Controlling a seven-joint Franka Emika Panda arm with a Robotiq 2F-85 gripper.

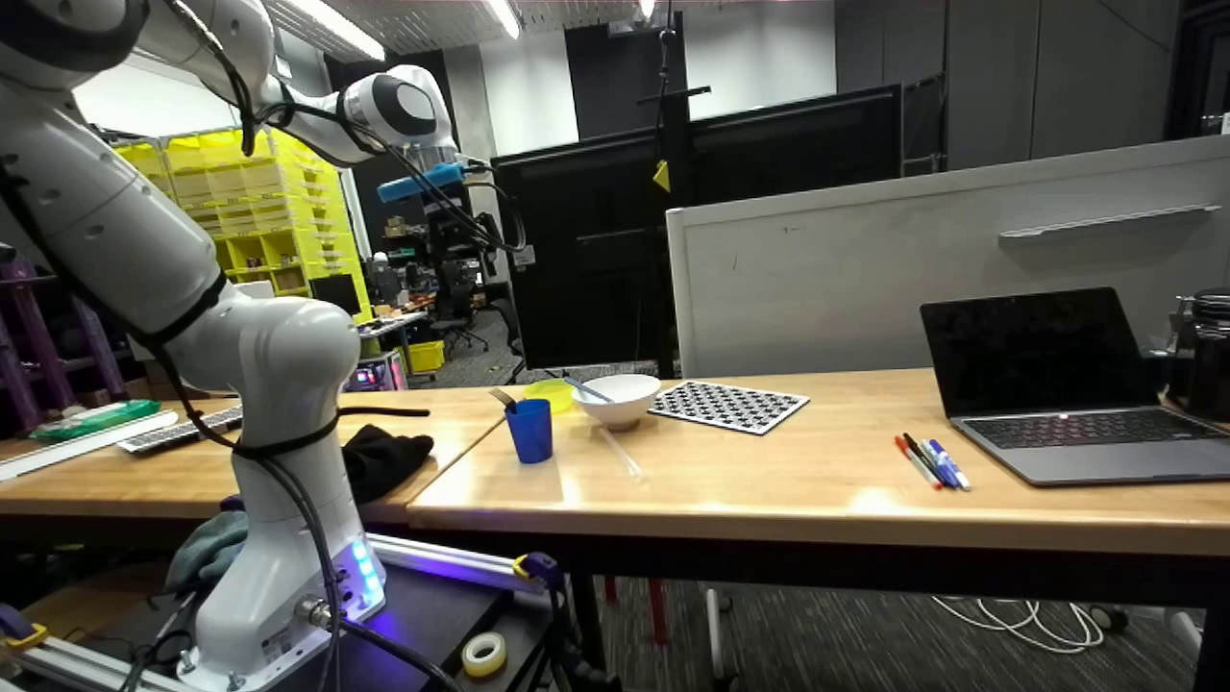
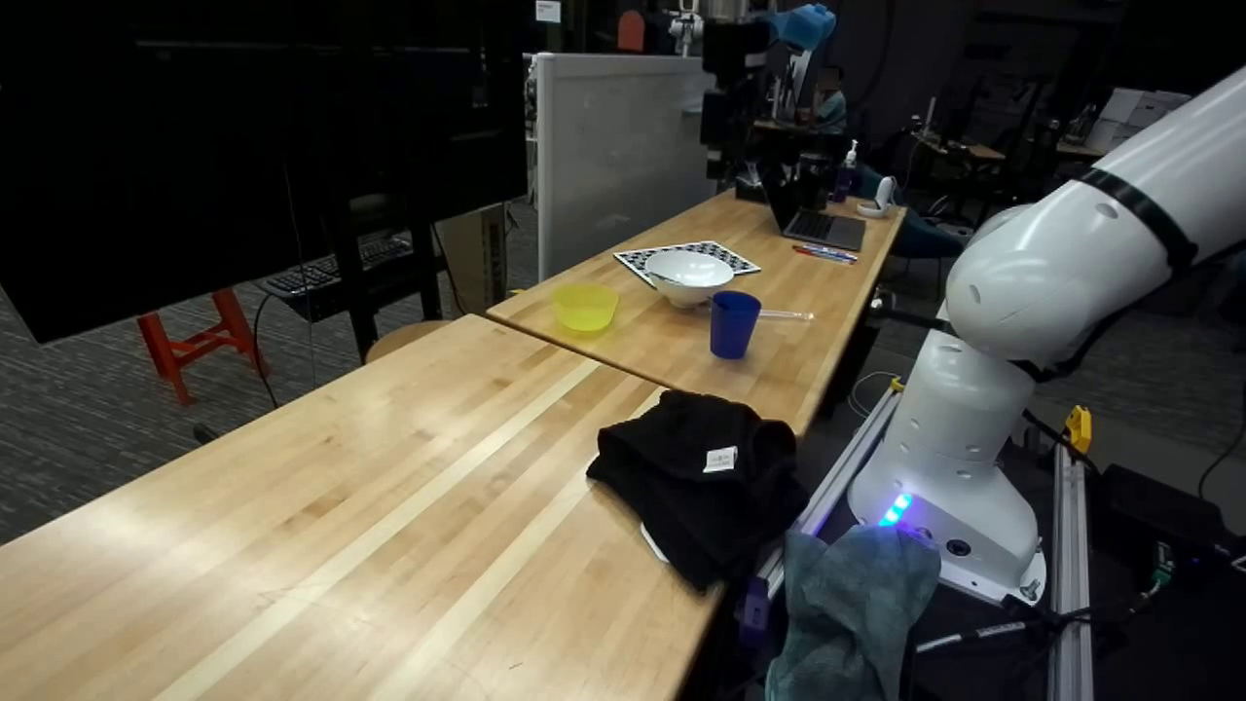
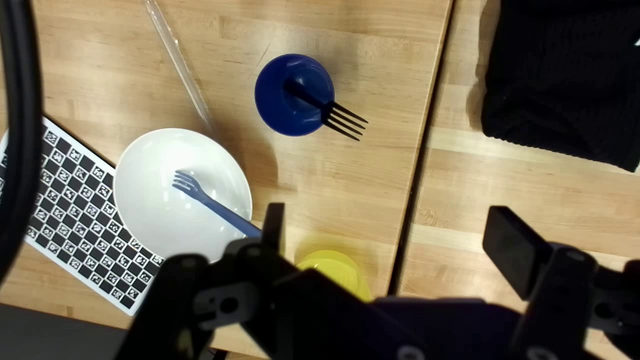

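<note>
High above the table my gripper stands open, its two dark fingers wide apart with nothing between them. Below it in the wrist view are a blue cup with a black fork leaning in it, and a white bowl with a blue fork resting across its rim. A yellow bowl is partly covered by the gripper body. In exterior view 2, the cup stands upright in front of the white bowl, with the yellow bowl to the left.
A clear tube lies beside the white bowl, which sits next to a checkered board. Black cloth is bunched at the table's edge. Several pens and a laptop occupy the far end. The near table is largely clear.
</note>
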